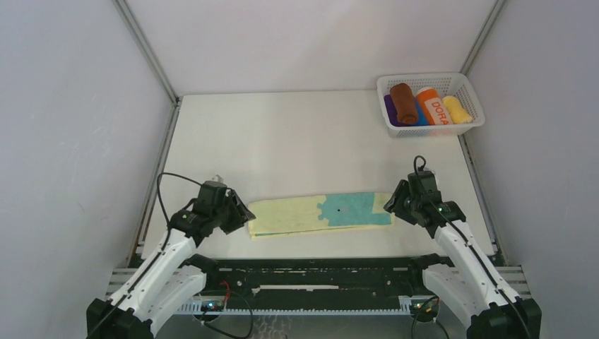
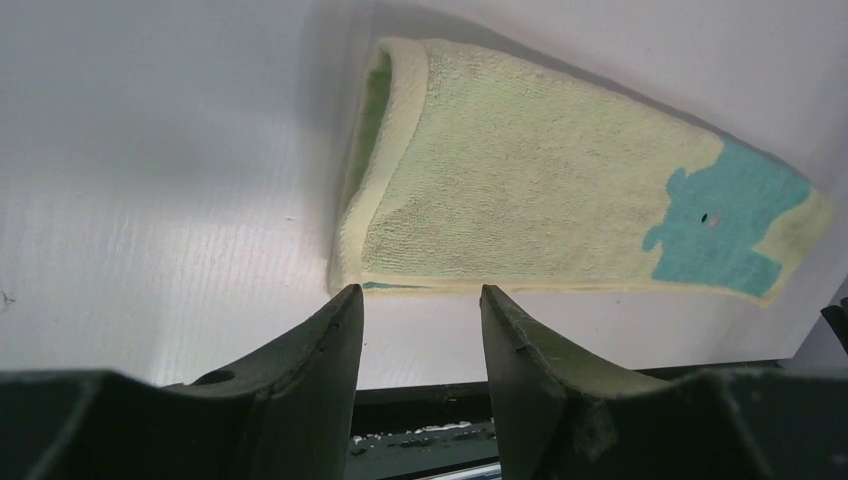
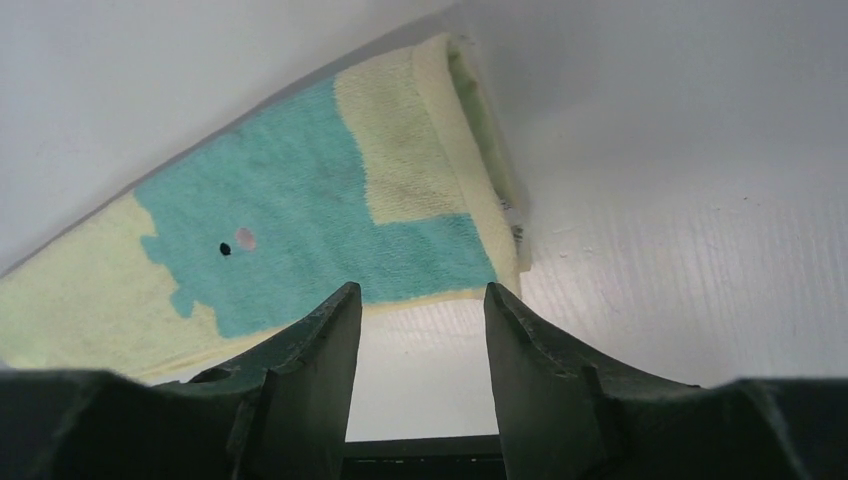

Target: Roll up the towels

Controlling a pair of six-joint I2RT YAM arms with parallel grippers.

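Note:
A pale yellow towel (image 1: 289,214) with a teal patch lies flat on the white table, folded into a long strip running left to right. In the left wrist view the strip's left end (image 2: 395,150) shows a folded edge with layers beneath. At that end my left gripper (image 1: 251,217) is open, and its fingers (image 2: 335,340) are apart with nothing between them. Over the right end hangs my right gripper (image 1: 389,207), also open; its fingers (image 3: 335,335) hold nothing, and the towel's right folded edge (image 3: 470,150) lies in front of them.
At the back right stands a white basket (image 1: 432,130) with a brown rolled towel (image 1: 404,104), an orange and white one (image 1: 432,106) and a yellow one (image 1: 455,109). The table (image 1: 282,141) behind the strip is otherwise bare.

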